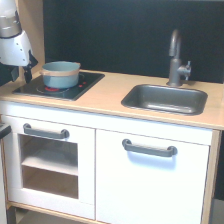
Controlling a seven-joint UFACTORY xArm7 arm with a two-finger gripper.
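A blue-grey pot (60, 77) sits on the black stovetop (88, 83) at the left of the toy kitchen. Left of the pot, in the upper left corner, my gripper (21, 73) hangs with its dark fingers pointing down. They look apart from the pot. At this size I cannot make out how far the fingers stand from each other. The inside of the pot is mostly hidden by its wall.
A metal sink (165, 98) with a grey faucet (177, 62) is at the right. Bare wooden counter (110, 92) lies between stove and sink. Below are white cabinet doors with grey handles (150, 149). A dark wall stands behind.
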